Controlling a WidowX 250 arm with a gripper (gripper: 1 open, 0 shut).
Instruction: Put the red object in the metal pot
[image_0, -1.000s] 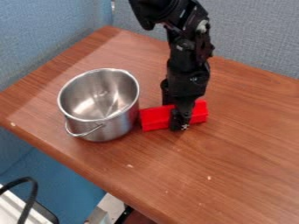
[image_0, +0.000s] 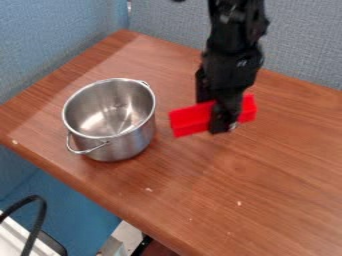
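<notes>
The red object (image_0: 190, 120), a long block, is gripped across its middle by my black gripper (image_0: 225, 121), and its two ends stick out on either side of the fingers. It looks lifted off the wooden table, tilted with its right end higher. To the left stands the metal pot (image_0: 111, 112), upright with its wire handle hanging toward the front; its visible inside is empty. A small gap separates the block's left end from the pot's right side.
Bare wooden table (image_0: 241, 200) spreads out in front and to the right. Grey-blue partition walls (image_0: 301, 40) bound the back and the left. Dark cable and white equipment (image_0: 24, 235) sit below the table's edge at the front left.
My gripper has risen and shifted to the right, away from the pot, carrying the red block with it. The block has tilted more. The pot has stayed nearly in place.
</notes>
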